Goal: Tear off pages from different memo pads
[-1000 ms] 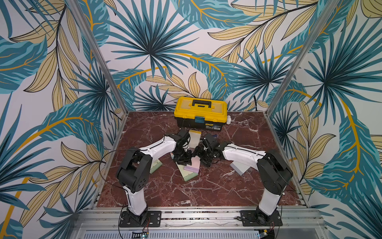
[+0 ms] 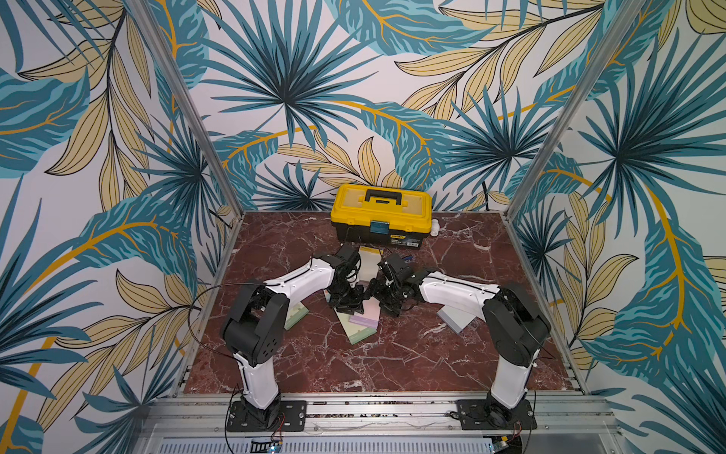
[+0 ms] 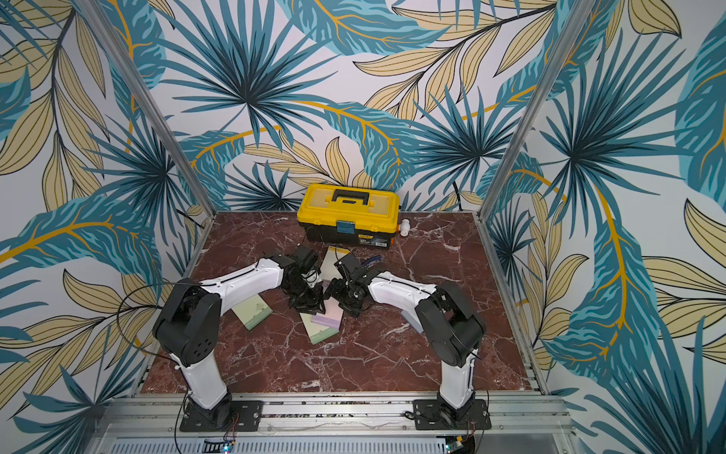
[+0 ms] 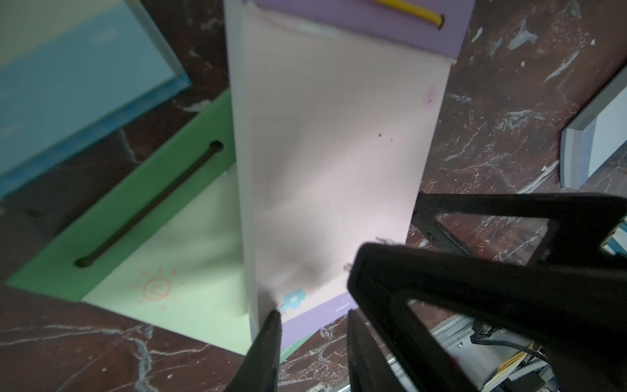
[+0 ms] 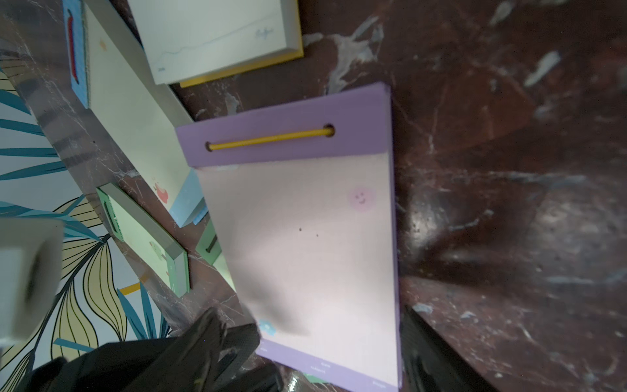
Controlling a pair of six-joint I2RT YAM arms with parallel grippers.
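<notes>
A purple memo pad (image 5: 307, 254) with a yellow cord lies over a green pad (image 4: 163, 261) at the table's middle. In the left wrist view my left gripper is at the purple pad's lower edge, fingers apart with a narrow gap, over the corner with a small blue flower. My right gripper stands open around that pad's lower end, one finger beside each side. Blue pads (image 4: 78, 85), a yellow pad (image 5: 215, 32) and another green pad (image 3: 252, 308) lie around them, and a grey pad (image 2: 459, 317) lies to the right.
A yellow-lidded toolbox (image 2: 382, 212) stands at the back, with a small white object (image 3: 404, 225) beside it. Both arms crowd the middle of the table. The front strip and back corners are clear.
The right arm has shifted very slightly toward the middle and front. The pads and toolbox look unchanged.
</notes>
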